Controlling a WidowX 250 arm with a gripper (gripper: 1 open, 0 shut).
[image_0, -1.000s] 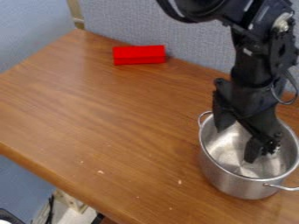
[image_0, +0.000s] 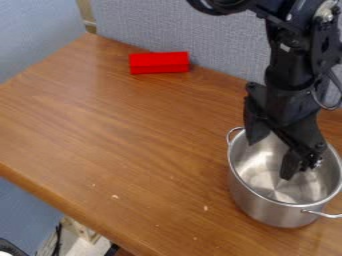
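Observation:
My black gripper (image_0: 281, 145) is at the right, pointed down into a steel pot (image_0: 267, 208) with two loop handles. Its fingers stand apart over the pot's interior, open, with nothing visible between them. The back part of the pot is partly hidden behind the gripper.
A red block (image_0: 159, 62) lies at the back of the wooden table (image_0: 100, 150), near the grey wall (image_0: 174, 25). The middle and left of the table are clear. The table's edge runs along the lower left, with a drop beyond it.
My gripper has risen slightly from its lower position in the pot. The pot and the red block have not visibly moved.

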